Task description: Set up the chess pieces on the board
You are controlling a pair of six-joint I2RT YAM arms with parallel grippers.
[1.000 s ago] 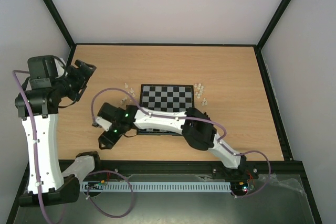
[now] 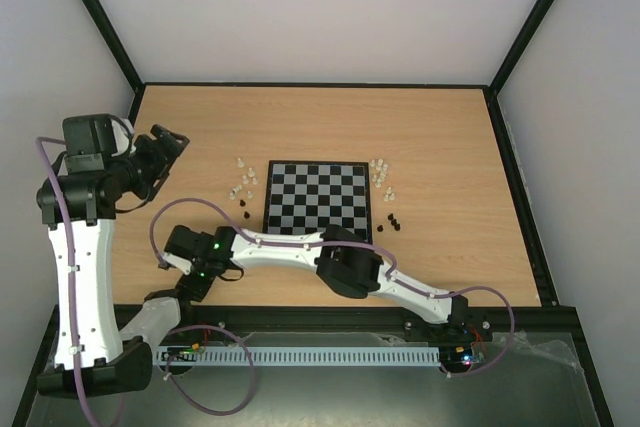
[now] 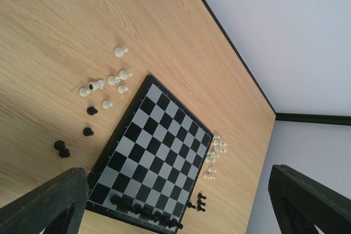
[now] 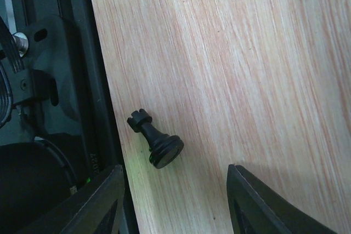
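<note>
In the right wrist view a black rook point(image 4: 156, 140) lies on its side near the table's front edge. My right gripper hovers over it with fingers apart, nothing between them; the rook is just beyond the fingertips. High at the left, my left gripper point(image 2: 178, 139) stands open and empty. The chessboard point(image 3: 151, 152) lies flat, with a row of black pieces point(image 3: 145, 211) along one side and its other squares bare where visible. Loose white pieces point(image 3: 112, 79) and a few black pieces point(image 3: 62, 148) lie left of the board.
Right of the board lie more white pieces point(image 2: 379, 172) and several black pieces point(image 2: 393, 222). A dark frame rail point(image 4: 101, 97) with machinery borders the rook closely. My right arm point(image 2: 350, 265) stretches across the table's front, covering the board's near edge. The table's back is clear.
The right arm has swung left and toward the front edge, uncovering pieces left of the board. My left arm has shifted slightly to the right and lower in the top view.
</note>
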